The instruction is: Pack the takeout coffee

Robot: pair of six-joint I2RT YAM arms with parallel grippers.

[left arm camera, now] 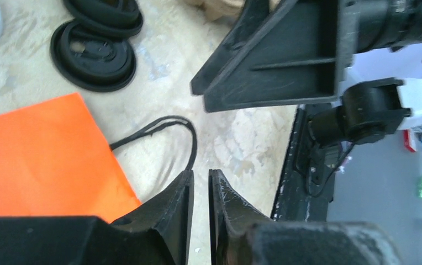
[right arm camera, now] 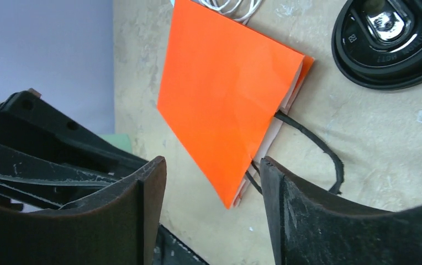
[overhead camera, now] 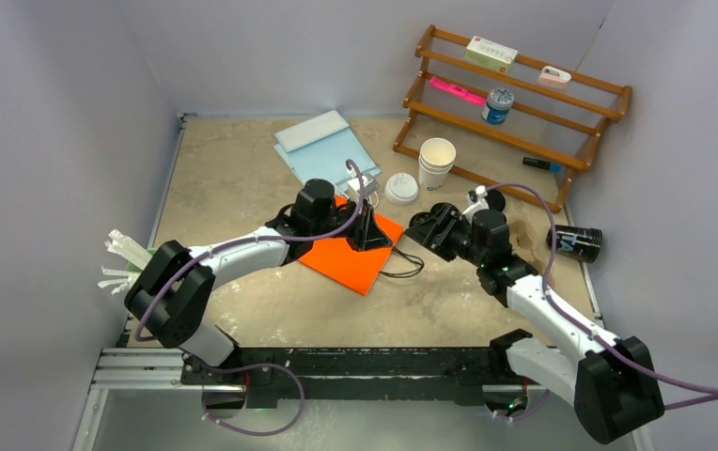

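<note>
An orange paper bag [overhead camera: 341,268] with black cord handles [left arm camera: 193,138] lies flat in the middle of the table. My left gripper hangs over its right edge, fingertips close together with nothing visible between them. My right gripper stands open to its right, nothing between its fingers, the bag below in the right wrist view. Black lids [right arm camera: 388,47] lie by the bag. A white lid [overhead camera: 401,188] and stacked paper cups [overhead camera: 436,164] stand behind them.
Light blue paper bags [overhead camera: 318,141] lie at the back. A wooden rack [overhead camera: 487,132] stands back right, a black cylinder [overhead camera: 578,242] at the right edge, a green holder with white items [overhead camera: 134,263] at the left. The front table area is clear.
</note>
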